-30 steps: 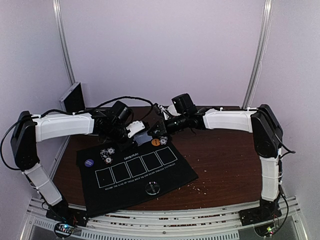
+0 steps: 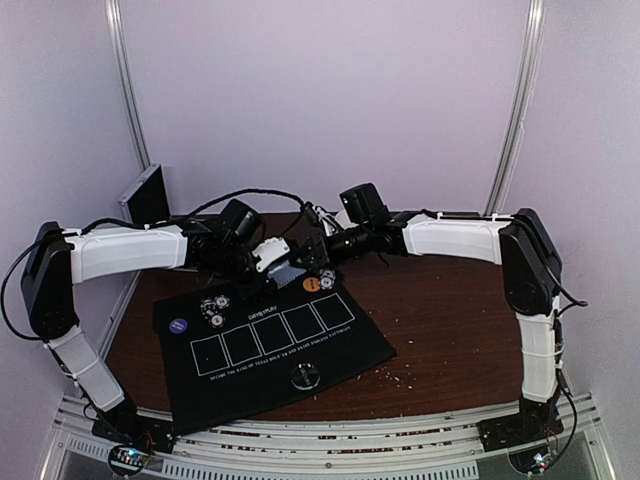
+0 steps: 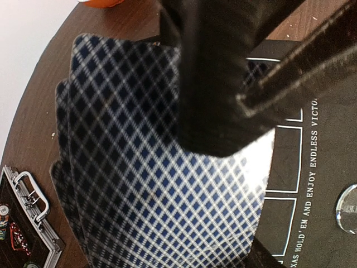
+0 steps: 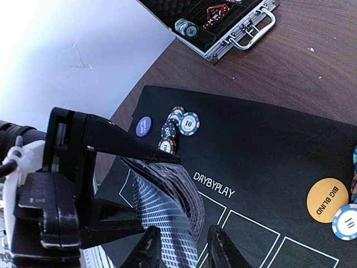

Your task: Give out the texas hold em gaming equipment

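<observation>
A fanned stack of blue-and-white checked cards (image 3: 150, 167) is in my left gripper, which is shut on it above the back of the mat. In the right wrist view the cards' lower end reaches the gap of my right gripper; its fingers stand part open, and I cannot tell whether they touch the cards. In the left wrist view a dark blurred finger (image 3: 215, 111) of the right gripper covers part of the card faces. The black poker mat (image 2: 270, 375) has five outlined boxes.
Chips (image 4: 167, 146) lie near the purple small blind button (image 4: 144, 126); more chips (image 4: 347, 220) touch the orange big blind button (image 4: 326, 200). A clear disc (image 2: 305, 376) rests on the mat's front. An open case (image 4: 223, 42) stands at the left. Table is free at right.
My right gripper has shifted slightly to the left. The left arm and the cards stay in place.
</observation>
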